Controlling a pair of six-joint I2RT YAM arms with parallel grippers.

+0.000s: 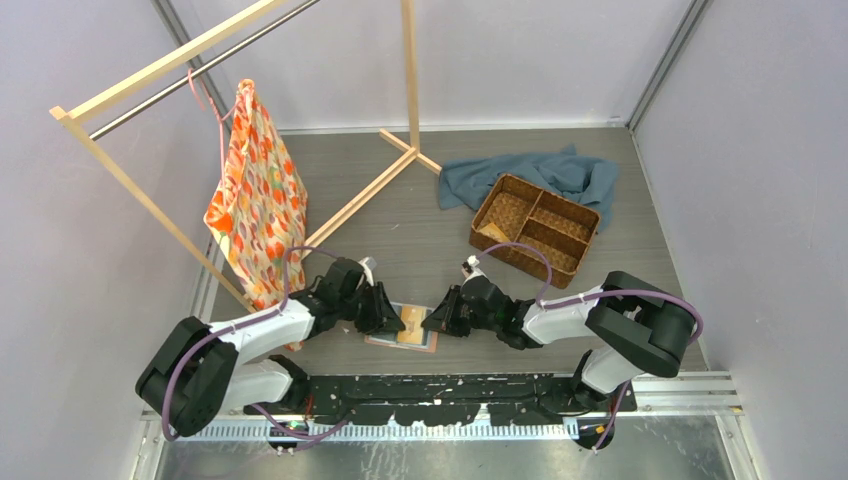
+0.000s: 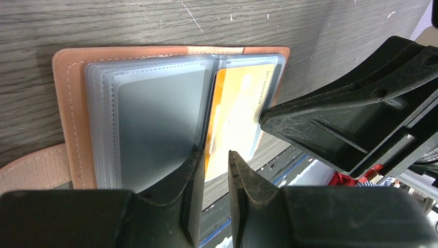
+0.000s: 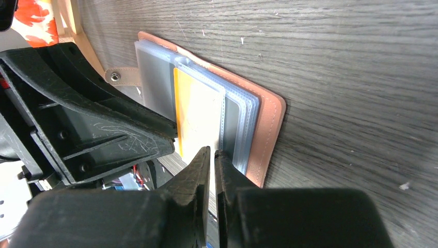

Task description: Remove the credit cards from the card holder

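The open tan card holder (image 1: 381, 338) lies flat on the table with clear sleeves (image 2: 150, 119) and a yellow-orange card (image 2: 240, 108) in the sleeve area. My left gripper is at the card's near edge, its tips a little apart. My right gripper comes in from the other side, its tips nearly together on the card's sleeve. Each gripper appears in the other's wrist view, close over the holder. Whether either has the card between its fingers I cannot tell.
A divided wicker basket (image 1: 555, 241) and blue cloth (image 1: 465, 178) are at the back right. A wooden rack (image 1: 160, 60) with patterned fabric (image 1: 255, 195) stands at left. The table's middle is clear.
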